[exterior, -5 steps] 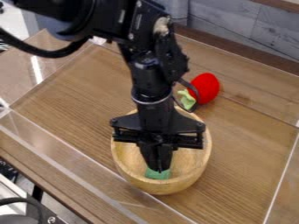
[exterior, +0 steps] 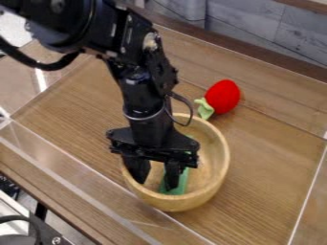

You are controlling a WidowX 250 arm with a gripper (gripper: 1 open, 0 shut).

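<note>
My black gripper [exterior: 156, 165] hangs inside a tan bowl [exterior: 211, 182], its fingers apart and open, lowered toward the bowl's floor. A green object [exterior: 177, 183] lies in the bowl at the gripper's right finger, partly hidden by it; whether the finger touches it is unclear. Behind the bowl lies a red object [exterior: 223, 95] with a pale green part [exterior: 206, 109] at its lower left.
The wooden table [exterior: 269, 163] has free room to the right and left of the bowl. A grey wall [exterior: 255, 38] stands at the back. The table's edge runs along the lower left.
My gripper has moved left and a little away from over the bowl's middle, uncovering more of the green object. The bowl and red object look unmoved.
</note>
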